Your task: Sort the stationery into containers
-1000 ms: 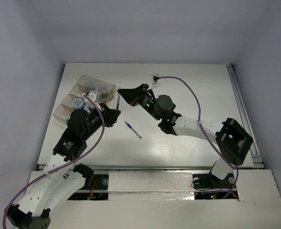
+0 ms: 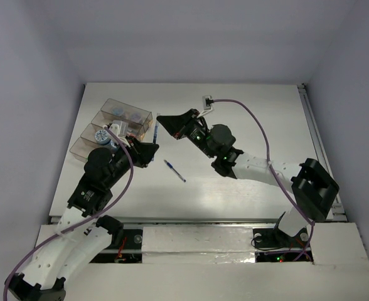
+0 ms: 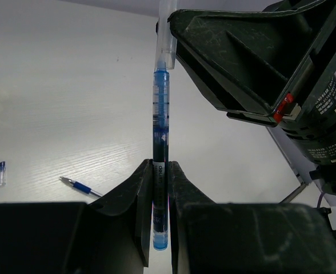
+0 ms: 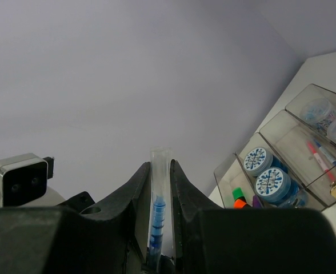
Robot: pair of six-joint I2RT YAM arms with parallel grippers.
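A blue pen with a clear cap at its upper end stands upright. My left gripper is shut on its lower barrel. In the top view the pen spans between the two grippers. My right gripper has a finger on each side of the clear cap; whether both press on it is hard to tell. A second blue pen lies on the table. The clear container with several compartments is partly hidden behind the left arm.
Round blue-and-white lidded pots and a green-topped item sit in the container, with a pink pen in another compartment. A small blue-and-clear piece lies on the table. The table's right side is clear.
The right arm has shifted slightly to the right, its elbow most of all. The cap end of the pen leans a little further right. The left arm has barely moved.
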